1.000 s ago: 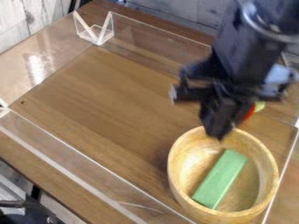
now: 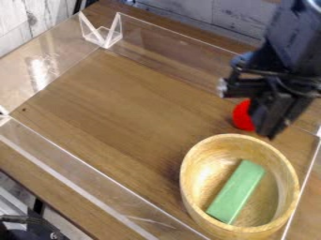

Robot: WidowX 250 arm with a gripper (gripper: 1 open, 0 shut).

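A light wooden bowl (image 2: 201,187) stands at the lower right with a green block (image 2: 235,192) lying inside it. Above and behind the bowl is my dark gripper (image 2: 257,108), blurred and coming down from the upper right, its fingertips hard to make out. A red round object (image 2: 242,116) sits on the wooden surface behind the bowl, partly hidden by the gripper. I see nothing clearly held.
The wooden tray floor (image 2: 113,112) is clear in the middle and left. Clear plastic walls edge it, with a clear bracket (image 2: 103,33) at the back left corner and a wall behind.
My gripper has moved up and to the right, away from over the bowl, uncovering more of the red object. The bowl and green block look unchanged.
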